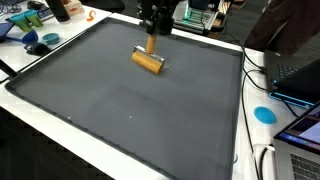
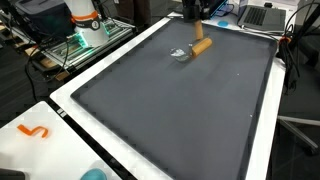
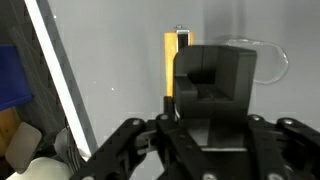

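At the far side of the grey table, my gripper (image 1: 152,29) points down over a tan cylinder (image 1: 148,62) that lies on its side. In the wrist view the dark, blocky end of a handle sits between the shut fingers. Beneath the gripper an upright tan piece (image 2: 199,25) stands over the cylinder; it is a handle, held in the gripper and joined to the cylinder by a metal bracket. A clear, thin-edged item (image 3: 267,60) lies beside the cylinder, also seen as a shiny patch (image 2: 180,53) in exterior view 2.
The grey table (image 1: 130,110) is otherwise bare, with wide free room toward the front. A blue disc (image 1: 265,115) and laptops (image 1: 295,150) lie off its right side. Bowls and tools (image 1: 38,48) crowd the left back, outside the table.
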